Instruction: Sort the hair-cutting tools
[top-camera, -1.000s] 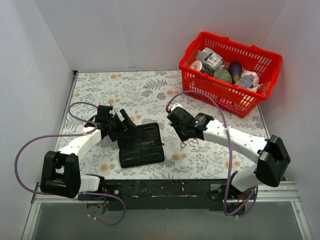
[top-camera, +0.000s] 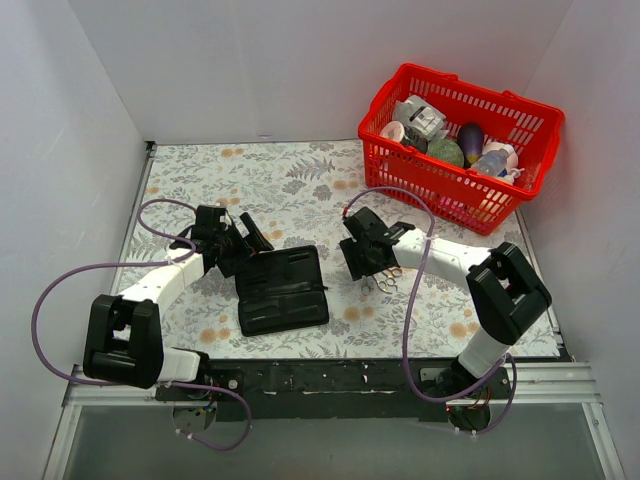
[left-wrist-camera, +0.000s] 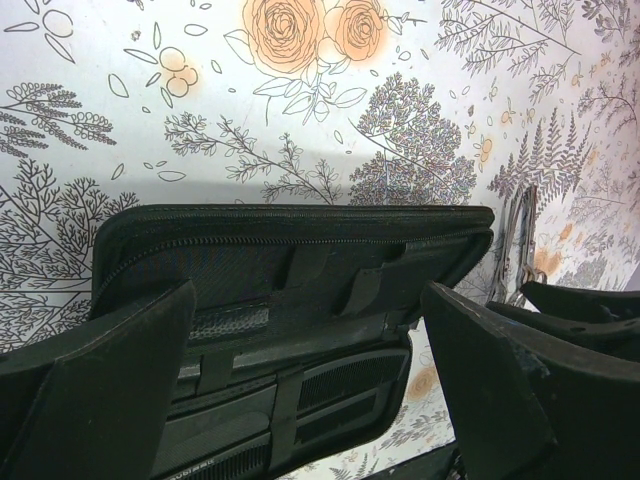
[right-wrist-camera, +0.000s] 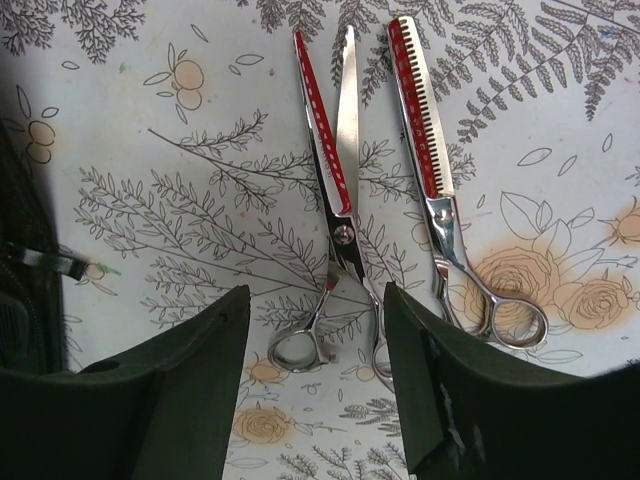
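The black tool case (top-camera: 283, 290) lies unfolded on the table, left of centre. In the left wrist view the case (left-wrist-camera: 290, 255) shows empty straps in its far half and combs (left-wrist-camera: 345, 390) in its near half. My left gripper is open above it, nothing between the fingers. Two pairs of scissors lie on the cloth right of the case: one with slightly parted blades (right-wrist-camera: 330, 170), and toothed thinning scissors (right-wrist-camera: 427, 130) to its right. My right gripper hovers part open over the first pair's handles, whose lower ends its fingers partly hide.
A red basket (top-camera: 470, 190) full of assorted items stands at the back right. The patterned cloth (top-camera: 285, 180) is clear behind the case. Walls (top-camera: 60, 150) rise close at both sides and the back.
My right arm has shifted, its gripper going a little to the right and its elbow toward the back left. The left arm has barely moved; case and scissors stay put.
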